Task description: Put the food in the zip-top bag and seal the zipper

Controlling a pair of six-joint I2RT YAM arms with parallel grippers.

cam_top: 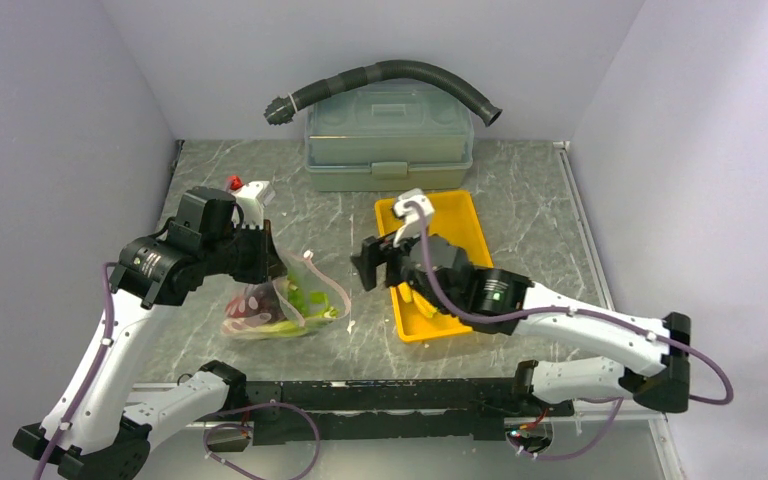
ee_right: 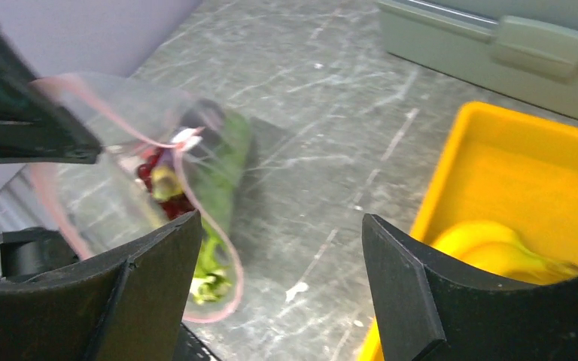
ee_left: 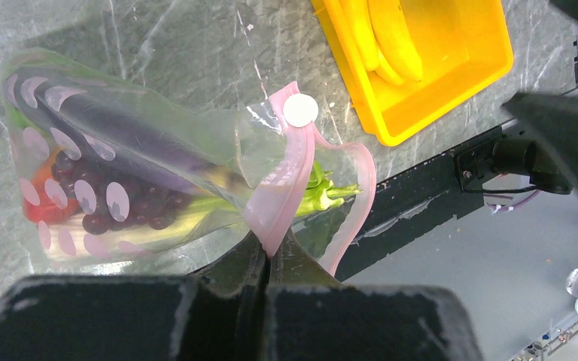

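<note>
The clear zip top bag [ee_left: 98, 188] lies on the left of the counter, holding an eggplant [ee_left: 135, 135], grapes [ee_left: 143, 199], a red item and celery [ee_left: 323, 197]. My left gripper is shut on the pink-edged rim of its open mouth. My right gripper is part open above the gap between bag and tray, nothing between its fingers. Bananas [ee_left: 395, 45] lie in the yellow tray [cam_top: 460, 215], partly hidden in the top view by the right arm.
A lidded green box [cam_top: 390, 150] stands at the back under a dark hose [cam_top: 390, 70]. The grey counter [cam_top: 530, 210] is clear right of the tray. Walls bound both sides.
</note>
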